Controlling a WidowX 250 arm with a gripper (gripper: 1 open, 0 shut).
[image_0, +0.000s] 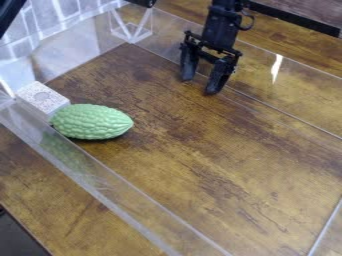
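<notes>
My black gripper (202, 78) hangs near the back of a clear-walled wooden tray, fingers pointing down and apart, with nothing visible between them. A green bumpy oval object (91, 122), like a bitter melon, lies at the left, well away from the gripper. Just behind it, toward the upper left, is a pale speckled block (43, 97).
Clear plastic walls (147, 205) border the wooden floor (221, 160), whose middle and right are bare. A whitish crinkled surface shows beyond the wall at the top left, and more wood at the top right.
</notes>
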